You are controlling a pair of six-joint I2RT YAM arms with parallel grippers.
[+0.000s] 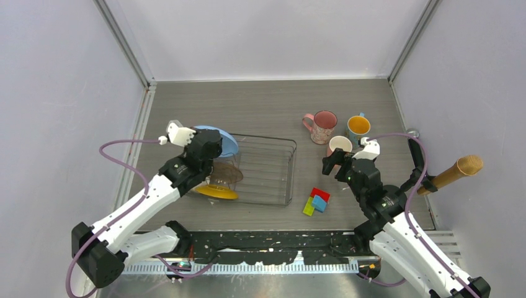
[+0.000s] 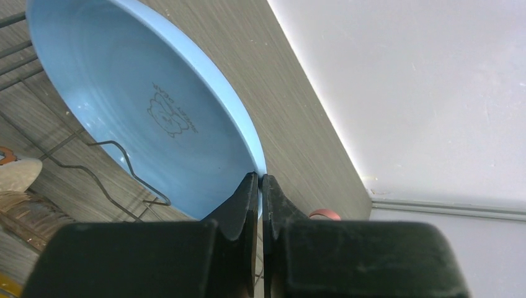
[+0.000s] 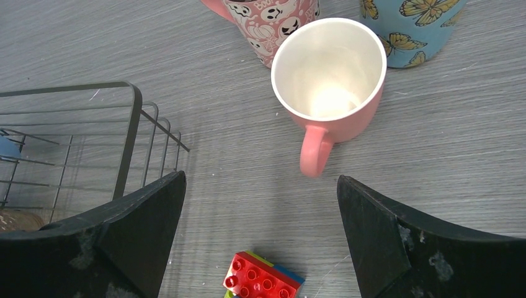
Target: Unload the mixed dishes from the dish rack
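A light blue plate [image 2: 142,93] with a small printed bear stands tilted at the left end of the wire dish rack [image 1: 263,138]. My left gripper is shut on its rim, the thin edge running between the fingertips. From above, the left arm covers part of the blue plate [image 1: 229,146]. In the rack beside it are a brown see-through dish [image 1: 227,174] and a yellow dish [image 1: 217,192]. A pale piece with an orange mark [image 2: 18,172] shows partly in the left wrist view. On the right, my right gripper stands open and empty near a pink mug [image 3: 335,121].
Behind the pink mug stand a patterned pink mug [image 1: 322,127] and a blue butterfly mug [image 1: 358,126]. Toy bricks [image 1: 316,202] lie right of the rack. A wooden-looking cone [image 1: 459,171] is at the right wall. The rack's right half is empty.
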